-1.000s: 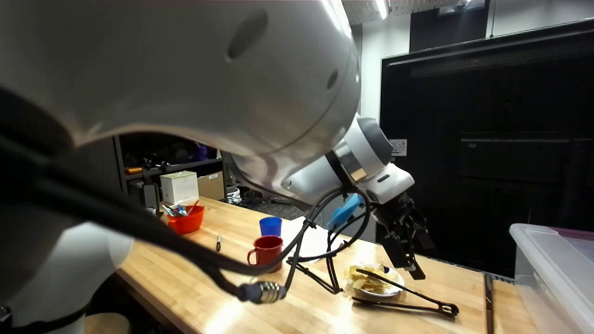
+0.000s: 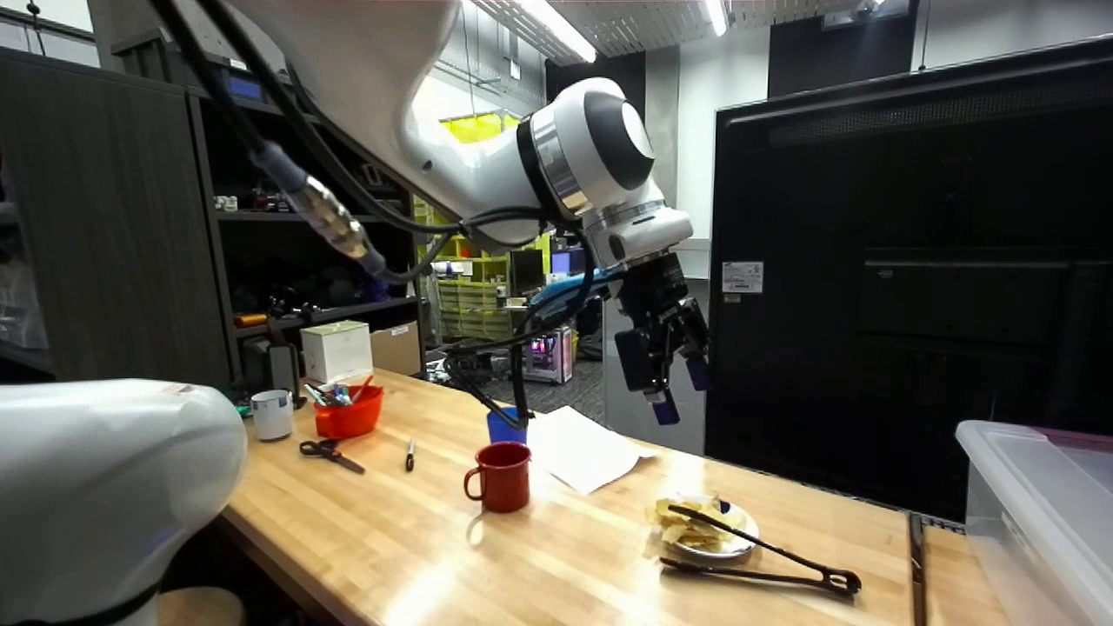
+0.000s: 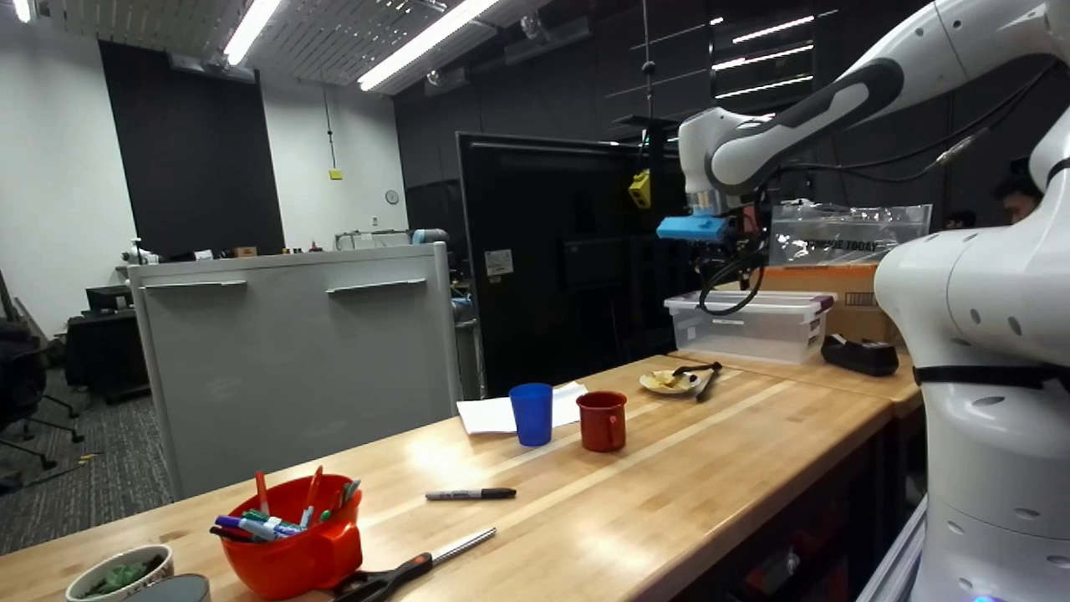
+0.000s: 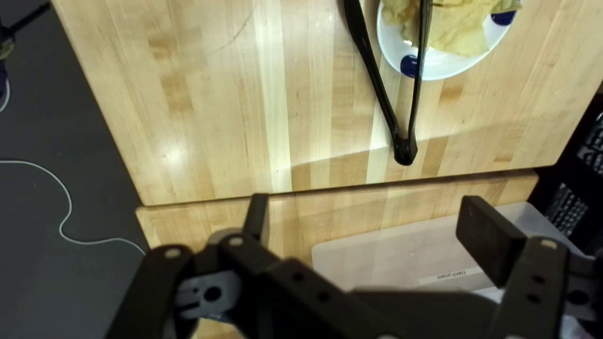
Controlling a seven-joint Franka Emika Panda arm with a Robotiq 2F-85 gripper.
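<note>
My gripper (image 2: 683, 391) hangs open high above the table, with nothing between its fingers. In the wrist view its two dark fingers (image 4: 490, 240) stand wide apart over the table's edge and a clear bin lid. Black tongs (image 4: 404, 148) lie spread on the wood, one arm across a white plate (image 4: 446, 68) with blue spots. Yellowish chips (image 4: 460, 31) are heaped on that plate, cut off by the top of the wrist view. Farther along the table stand a red mug (image 3: 603, 421) and a blue cup (image 3: 532, 415), both upright.
White paper (image 2: 584, 449) lies by the blue cup. An orange-red container (image 3: 291, 547) of pens, scissors (image 3: 401, 573) and a marker (image 3: 471, 493) occupy the other end. Beyond the plate sits a clear plastic bin (image 3: 747, 329). Bare wood lies between mug and plate.
My arm has risen and drawn back, lifting the gripper up and to the left in exterior view 1, away from the plate. The tongs, plate, mug and cup have not moved.
</note>
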